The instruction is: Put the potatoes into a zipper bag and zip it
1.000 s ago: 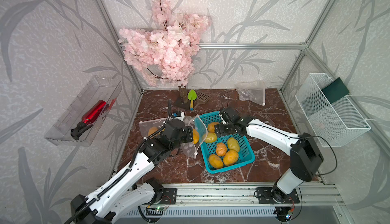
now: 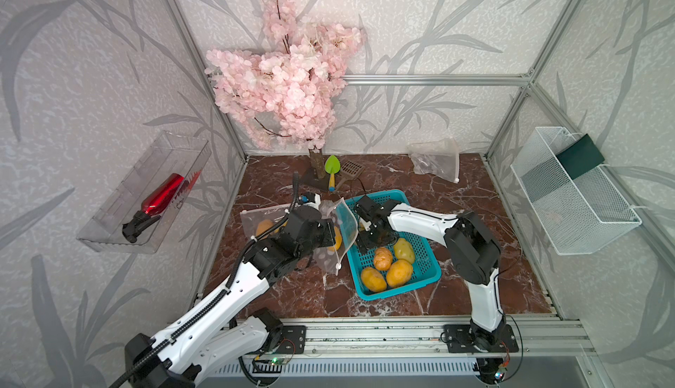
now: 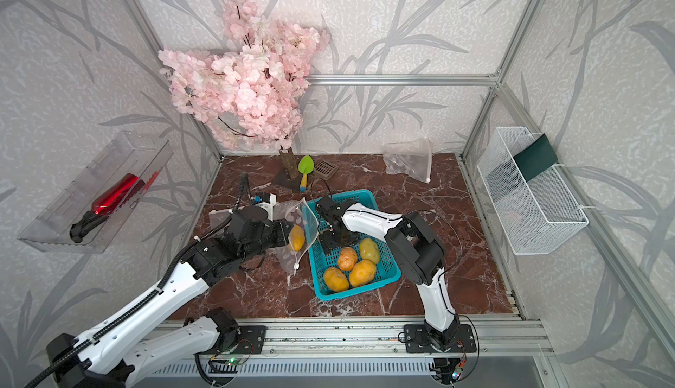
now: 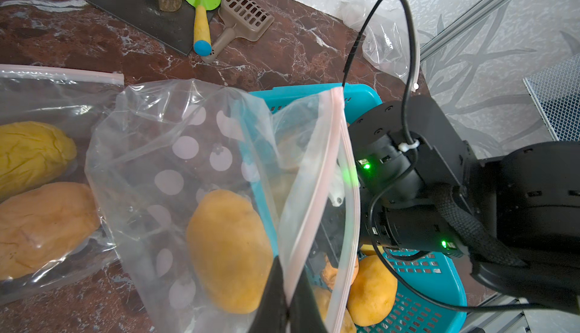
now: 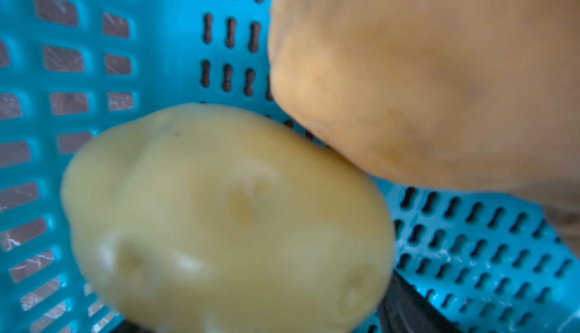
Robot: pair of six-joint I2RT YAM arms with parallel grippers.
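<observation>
My left gripper is shut on the rim of a zipper bag [image 4: 151, 212] with polka dots, held open; a yellow potato [image 4: 228, 248] shows inside it. My right gripper [image 2: 365, 240] is down in the blue basket [image 2: 429, 279], over potatoes. In the right wrist view a pale yellow potato [image 5: 229, 212] and a tan one [image 5: 423, 73] fill the frame, with a dark fingertip below; its opening is unclear. More potatoes [image 2: 399, 272] lie at the basket's front. Another bag with potatoes [image 4: 42, 230] lies at the left.
An empty bag [image 2: 434, 159] lies at the back right. A green trowel [image 2: 332, 166], a slotted scoop [image 2: 351, 170] and a blossom branch [image 2: 295, 85] stand at the back. A wire basket [image 2: 576, 212] hangs on the right wall.
My right gripper has moved left and down into the basket, now hiding the potatoes at its back left. The left arm has not visibly moved.
</observation>
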